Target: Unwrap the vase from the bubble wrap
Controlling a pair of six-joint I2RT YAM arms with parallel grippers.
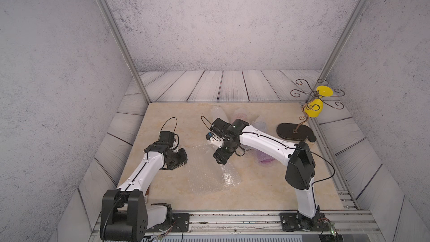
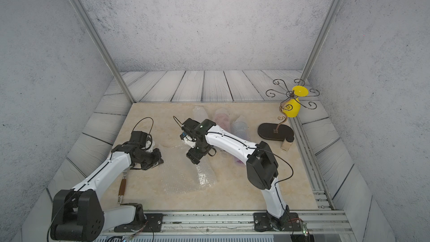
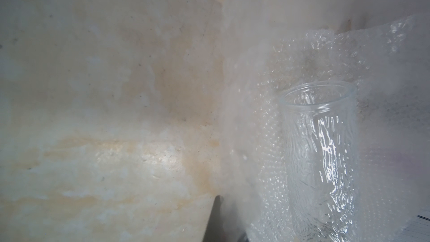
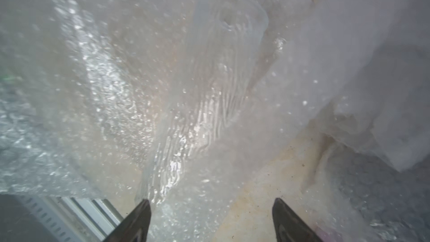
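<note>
A clear ribbed glass vase lies on the bubble wrap (image 2: 181,179); in the right wrist view the vase (image 4: 201,89) has loose sheet on both sides, partly over it. My left gripper (image 1: 181,163) is low at the wrap's left edge, shut, with that edge pinched between its fingers. My right gripper hangs over the wrap and vase, its fingers apart, with wrap below and between them.
Pink and purple wrapped items (image 2: 239,130) lie behind and right of the right arm. A yellow vase (image 2: 292,107) and metal stand (image 2: 271,130) are at the back right. A brown-handled tool (image 2: 122,188) lies front left.
</note>
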